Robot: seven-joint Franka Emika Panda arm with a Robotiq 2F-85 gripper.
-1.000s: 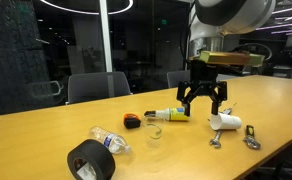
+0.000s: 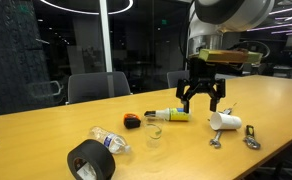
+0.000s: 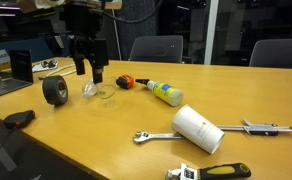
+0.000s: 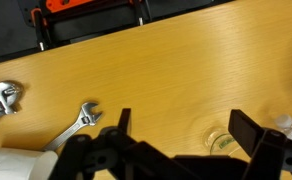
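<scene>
My gripper (image 2: pixel 200 108) stands open above the table, nothing between its fingers. In the wrist view, bare wood shows between the spread fingers. A white cup (image 2: pixel 224 121) lies on its side, with a wrench (image 4: pixel 81 122) close by and an adjustable wrench (image 2: pixel 251 138) to the right. A clear glass (image 2: pixel 154 130) stands left of the gripper in exterior view 1; the wrist view has this glass (image 4: pixel 222 142) near the right finger. Behind it are a yellow-and-white bottle (image 3: pixel 165 93) and an orange-black tape measure (image 3: pixel 125 82).
A black tape roll (image 2: pixel 91 160) and a clear plastic bottle (image 2: pixel 111 140) lie at the left in exterior view 1. Calipers (image 3: pixel 271 128) lie beyond the cup, and a dark object (image 3: pixel 19 119) rests near the table edge. The far left of the table is mostly clear.
My gripper has shifted very slightly left and up in exterior view 1, still open. The objects on the table have not moved.
</scene>
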